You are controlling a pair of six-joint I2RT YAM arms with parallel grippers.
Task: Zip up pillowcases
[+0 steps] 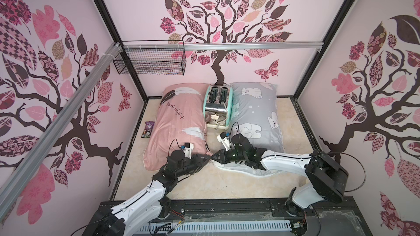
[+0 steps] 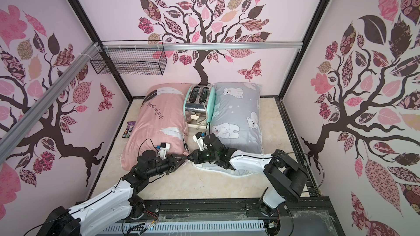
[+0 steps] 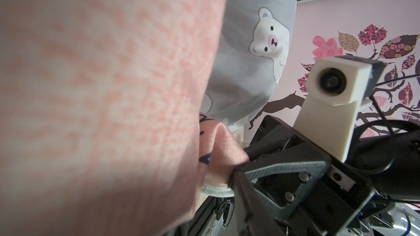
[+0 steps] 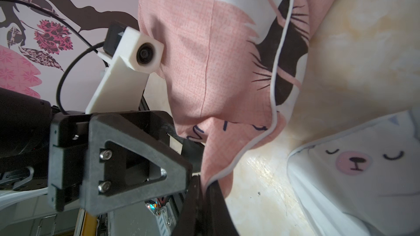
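A pink pillow [image 1: 175, 118] lies left, a grey bear-print pillow [image 1: 256, 113] right. My left gripper [image 1: 204, 159] and my right gripper [image 1: 215, 157] meet at the pink pillowcase's front inner corner. In the right wrist view, folded pink fabric [image 4: 218, 157] with a pale piped edge runs down to dark fingertips, which are shut on it. Pink cloth fills much of the left wrist view; my left gripper's fingers are mostly hidden there. The grey pillowcase's loose white-edged end [image 4: 358, 170] lies on the table. No zipper pull can be made out.
A mint toaster [image 1: 217, 107] stands between the pillows. A purple snack packet [image 1: 147, 129] lies left of them. A wire basket [image 1: 149, 61] hangs on the rail behind. Bare table [image 1: 245, 185] shows at the front.
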